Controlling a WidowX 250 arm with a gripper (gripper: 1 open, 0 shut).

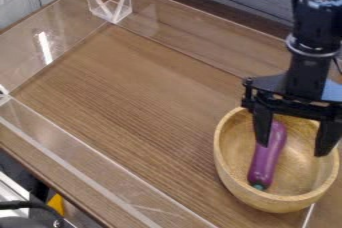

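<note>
A purple eggplant (267, 157) lies lengthwise in a tan bowl (254, 192) at the lower right. My black gripper (286, 127) hangs low over the back of the bowl, its two dark fingers apart on either side of the eggplant's upper end, open. Whether they touch the eggplant is hard to tell.
The wooden table (120, 102) is clear across the middle and left. A clear angular object (108, 2) stands at the back left by the edge. A grey wall runs along the back.
</note>
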